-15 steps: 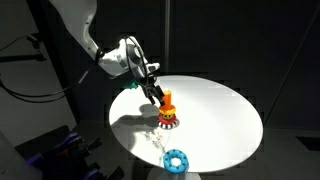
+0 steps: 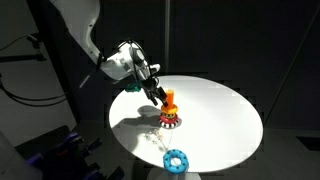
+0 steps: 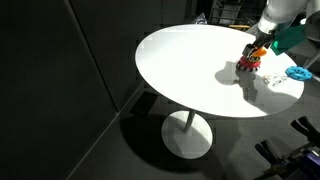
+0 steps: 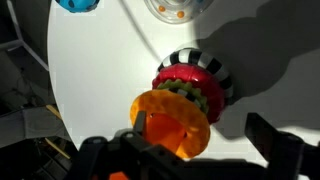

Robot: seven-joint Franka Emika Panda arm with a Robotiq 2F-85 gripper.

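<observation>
A toy stack (image 2: pixel 168 121) with a red and striped base stands on the round white table, topped by an upright orange piece (image 2: pixel 170 98). From above, in the wrist view, that orange piece (image 4: pixel 177 101) appears as a hollow ring with a red-orange inside. Beneath it show green and red layers (image 4: pixel 184 73) and a black-and-white striped rim (image 4: pixel 183 55). My gripper is open, its dark fingers (image 4: pixel 275 142) on either side of the orange piece. I cannot tell whether they touch it. In exterior view 2 the arm partly covers the stack (image 3: pixel 247 65).
A blue ring (image 2: pixel 176 161) lies near the table's front edge. Between it and the stack is a pale disc, seen in the wrist view as a clear disc (image 4: pixel 178 8) with small orange beads. The right side of the table (image 2: pixel 225 115) is clear.
The orange piece has shifted very slightly to the right with the stack, and my gripper has edged the same way. The blue ring has not moved.
</observation>
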